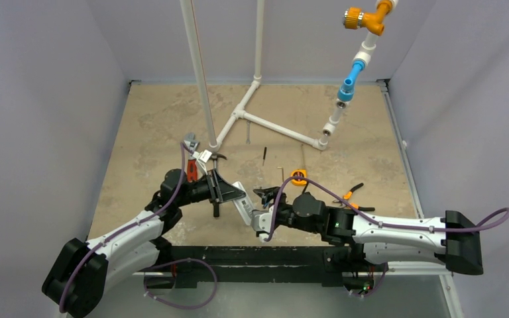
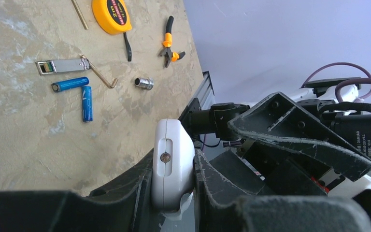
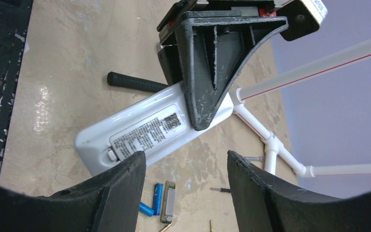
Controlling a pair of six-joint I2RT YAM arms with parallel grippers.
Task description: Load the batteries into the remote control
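My left gripper is shut on the white remote control (image 2: 166,164), holding it above the table. In the right wrist view the remote's labelled back (image 3: 147,133) is turned to the camera, with a small tab at one end of its recessed panel. A left finger (image 3: 203,96) crosses the far part. My right gripper is open close to the remote's near end, nothing between its fingers. Two blue batteries lie on the table, one battery (image 2: 70,83) crosswise to the other battery (image 2: 87,103).
Around the batteries lie a metal module (image 2: 65,65), a hex key (image 2: 99,73) and a socket (image 2: 144,83). A tape measure (image 1: 298,176) and pliers (image 1: 352,191) lie to the right. White pipes (image 1: 272,126) stand behind; a hammer (image 1: 216,209) lies beneath the left arm.
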